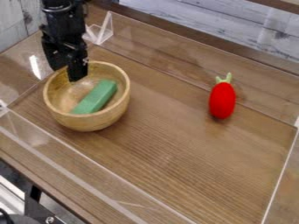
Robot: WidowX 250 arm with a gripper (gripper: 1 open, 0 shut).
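Observation:
My gripper point(68, 56) hangs at the upper left, open, over the back rim of a tan bowl point(105, 115). Inside the bowl lies a green oblong block point(94, 97). A red vegetable-like object with a leafy top point(222, 100) lies apart on the right side of the wooden table.
The wooden table point(198, 166) is bare across the middle and front. Its edges show along the top and at the lower right. Something transparent stands at the top behind my gripper.

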